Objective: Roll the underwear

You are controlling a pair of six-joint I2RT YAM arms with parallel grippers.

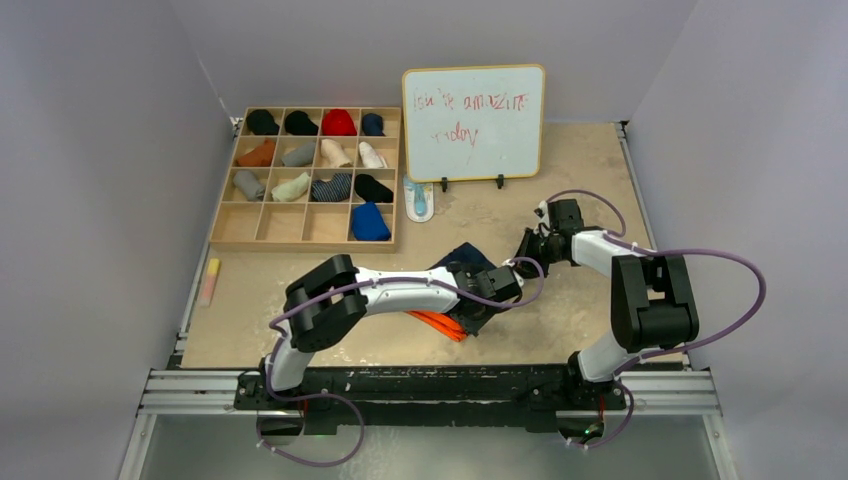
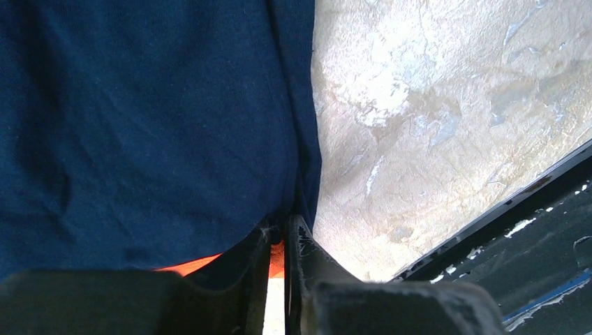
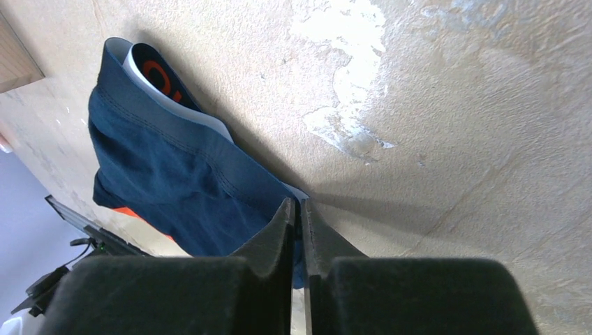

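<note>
Navy underwear with an orange band lies on the table under my left arm. In the left wrist view its dark cloth fills the left half, and my left gripper is down at its edge, where orange shows, fingertips close together; whether they pinch cloth is unclear. In the right wrist view the folded underwear runs toward my right gripper, which is shut on the cloth's end.
A wooden divider box with rolled garments stands at the back left. A whiteboard leans at the back, an insole beside it. Table at the right front is clear. The front edge is close to my left gripper.
</note>
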